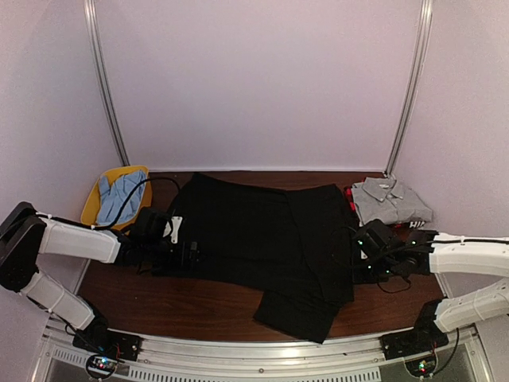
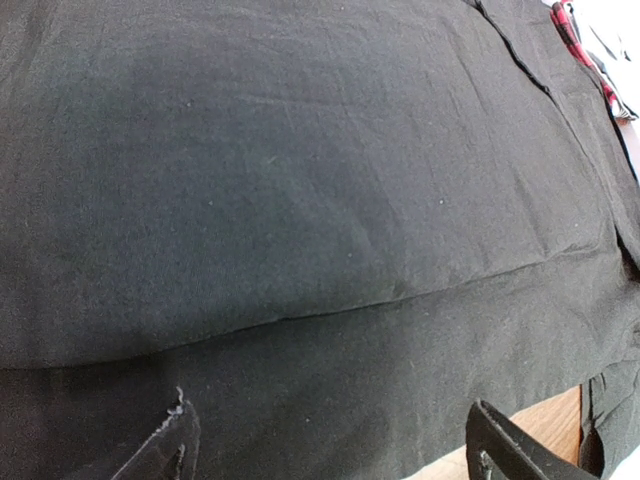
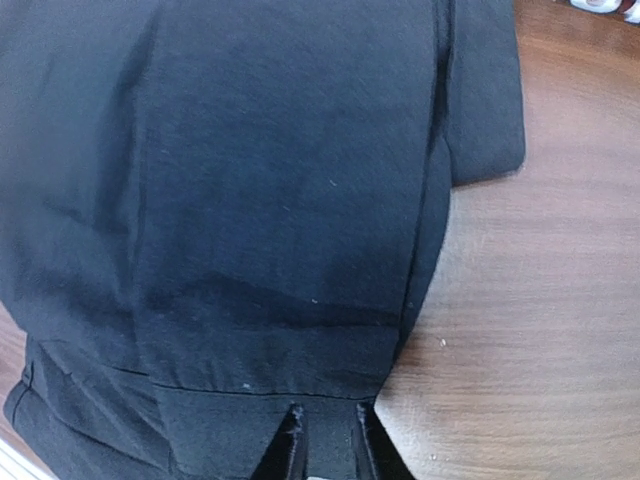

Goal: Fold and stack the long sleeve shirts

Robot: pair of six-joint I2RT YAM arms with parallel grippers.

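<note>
A black long sleeve shirt [image 1: 246, 227] lies spread over the middle of the table. Its right side is a folded-over strip [image 1: 320, 231], and one dark piece of it [image 1: 296, 313] sticks out toward the front edge. Over the left end of the cloth, my left gripper is wide open, with only flat fabric below. At the shirt's right edge my right gripper is partly open. Its fingertips point at the black cloth by a seam, and whether they touch it is unclear.
A stack of folded shirts, grey on top [image 1: 390, 200], sits at the back right, close to the black shirt. At the back left stands a yellow bin [image 1: 90, 208] with light blue cloth [image 1: 119, 195] inside. Bare wood [image 1: 183, 306] shows along the front left.
</note>
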